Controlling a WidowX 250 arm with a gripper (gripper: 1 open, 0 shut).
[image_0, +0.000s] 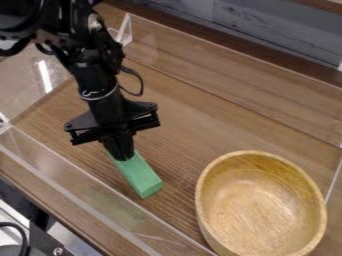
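Observation:
My black gripper (118, 150) hangs low over the left of the wooden table, its fingertips down at the upper end of a green rectangular block (140, 178). The block lies flat on the table, slanting toward the lower right. The fingers look close together; whether anything is between them is hidden at this angle.
A large round wooden bowl (261, 205) sits at the lower right, beside the block. The table (241, 110) is clear behind them. Clear plastic barriers run along the left and near edges, and a grey plank wall stands at the back.

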